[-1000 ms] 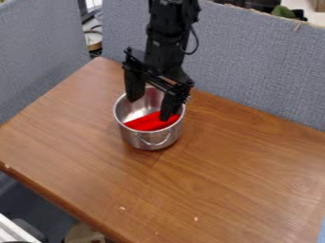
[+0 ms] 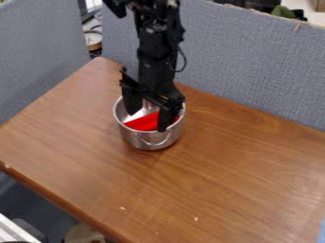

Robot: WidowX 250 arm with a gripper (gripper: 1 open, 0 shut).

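A silver metal pot (image 2: 148, 140) stands on the wooden table, left of centre toward the back. Something red (image 2: 143, 121) lies inside it, partly hidden by my gripper (image 2: 144, 106), which is lowered over and into the pot's mouth. Its dark fingers reach to the near-right and left parts of the pot's interior. Whether they are closed on anything is unclear.
Grey padded walls stand along the back and left of the table. The table's right and front are clear.
My gripper has moved down and a little left, deeper into the pot, covering more of the red item. The pot stands in the same place.
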